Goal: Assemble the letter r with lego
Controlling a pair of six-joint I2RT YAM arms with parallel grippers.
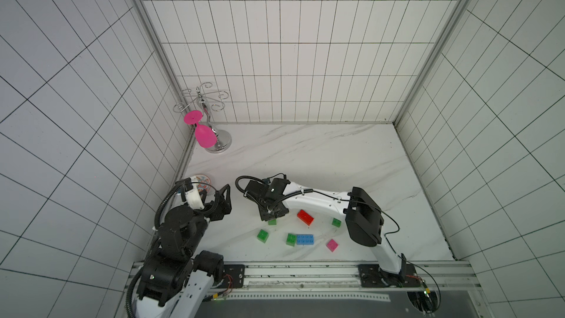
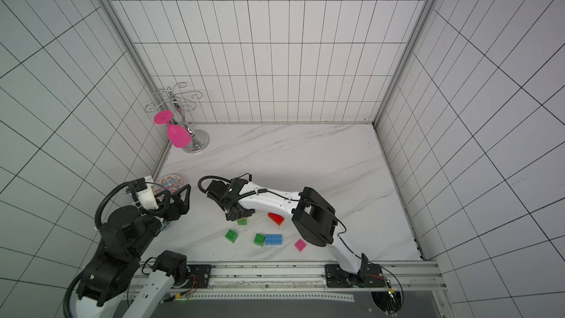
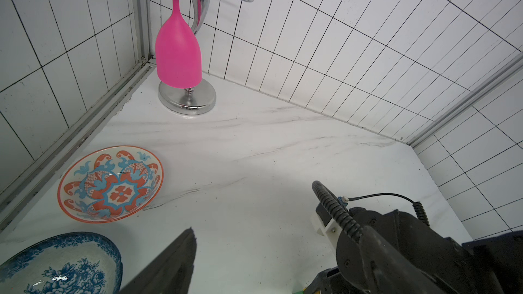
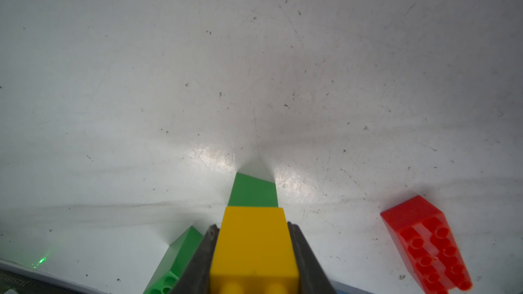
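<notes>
A yellow brick fills the space between my right gripper's fingers, directly over a green brick on the table. My right gripper is low at the table's middle; whether it grips the yellow brick is unclear. My left gripper is open and empty over the left side. Nearby lie a red brick, a blue brick with a green brick beside it, another green brick, a small green brick and a pink brick.
Two patterned bowls, orange and blue, sit at the left. A chrome stand with a pink glass is at the back left. The back and right of the table are otherwise clear.
</notes>
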